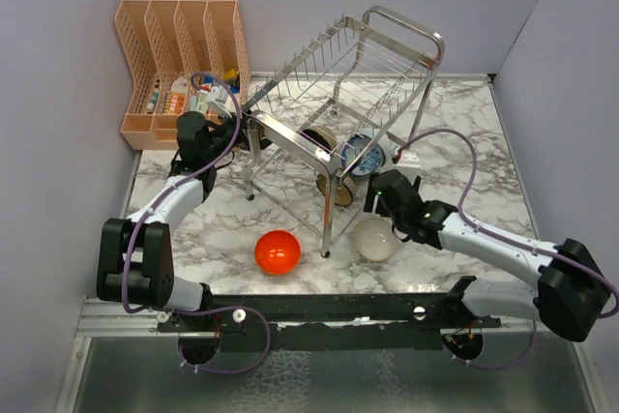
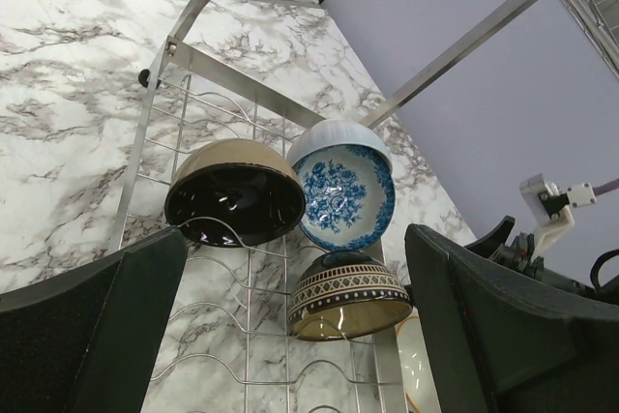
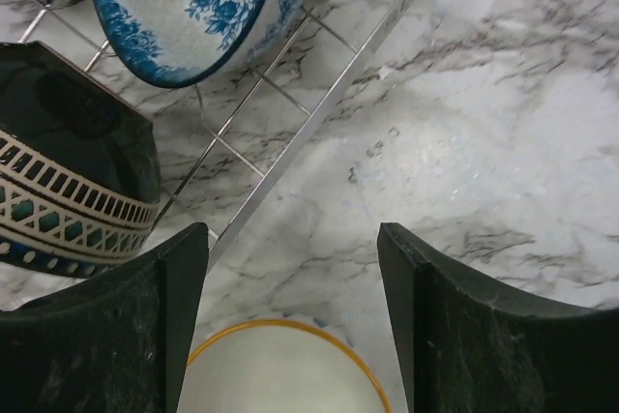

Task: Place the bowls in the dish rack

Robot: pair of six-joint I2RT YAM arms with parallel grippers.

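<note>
The dish rack [image 1: 286,142] holds a tan bowl with black inside [image 2: 232,191], a blue floral bowl [image 2: 343,195] and a patterned dark bowl [image 2: 343,292] on its lower tier. A white bowl [image 1: 374,237] and an orange bowl [image 1: 278,251] lie on the counter in front. My left gripper is open at the rack's left side, facing those bowls. My right gripper is open just outside the rack's right edge, above the white bowl, whose orange rim shows in the right wrist view.
A peach divided organizer [image 1: 155,65] with small items stands at the back left. Marble counter [image 1: 474,123] is otherwise clear right of the rack; walls bound both sides.
</note>
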